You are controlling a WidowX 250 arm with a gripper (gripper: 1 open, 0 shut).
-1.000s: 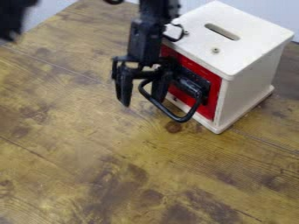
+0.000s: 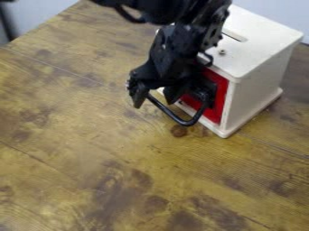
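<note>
The black robot gripper point(image 2: 154, 88) is low in front of a white wooden box point(image 2: 251, 83) with a red front point(image 2: 215, 106), at the upper right. The gripper and arm cover much of that front. A black tubular loop point(image 2: 172, 113) hangs at the gripper, beside the red face. Whether the fingers are open or shut on it cannot be made out. The box's top has a slot and a screw, partly hidden by the arm.
The wooden table point(image 2: 85, 153) is bare to the left and in the foreground. A dark cable crosses the top edge of the view.
The box stayed put.
</note>
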